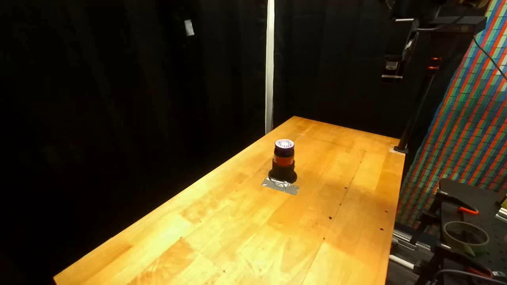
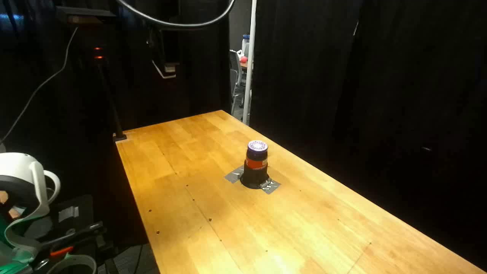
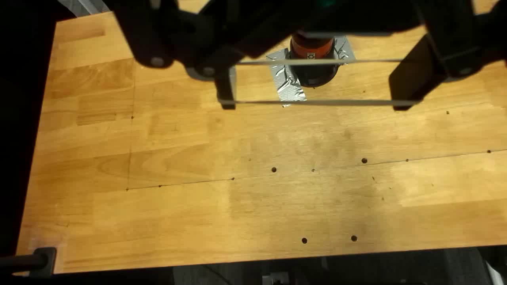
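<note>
A dark jar [image 1: 284, 158] with an orange-red label and a pale, patterned lid stands upright in a black round holder [image 1: 284, 175]. Silver tape [image 2: 271, 186] fixes that holder to the wooden table. From the wrist view, my gripper is open, its fingers [image 3: 413, 76] wide apart. Two thin pale bands [image 3: 328, 102] stretch across between the fingertips; no object is gripped. Beyond the bands, part of the jar [image 3: 311, 45] shows, while its top is hidden behind the gripper's body. I cannot make out the gripper clearly in either exterior view.
The wooden table [image 1: 351, 209] is otherwise mostly bare, with a few small holes. A thin black stand [image 1: 404, 142] rises at one corner. Dark curtains surround the table. Beside it, a black side surface [image 1: 456, 199] holds a roll of tape [image 1: 466, 233] and clamps.
</note>
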